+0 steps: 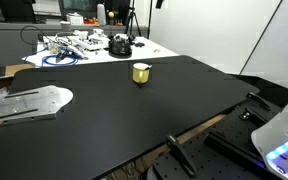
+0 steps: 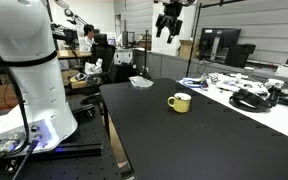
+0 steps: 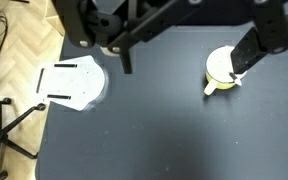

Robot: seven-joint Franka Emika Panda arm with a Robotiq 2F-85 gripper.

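A yellow mug (image 1: 140,74) with a pale inside stands upright on the dark table. Exterior view 2 shows the same mug (image 2: 180,103) with its handle turned to the side. High above the table is my gripper (image 2: 166,32), empty and well clear of everything on it. Looking down in the wrist view, the gripper has its fingers wide apart, with bare table between them. The mug (image 3: 216,66) appears by the right finger, which partly covers it. Something thin and light lies at its rim; what it is, I cannot tell.
A flat white slotted piece (image 1: 29,104) lies on the table's left side in exterior view 1. Cables and tools (image 1: 84,42) clutter the area behind the table. Much of the dark tabletop (image 1: 99,125) is free.
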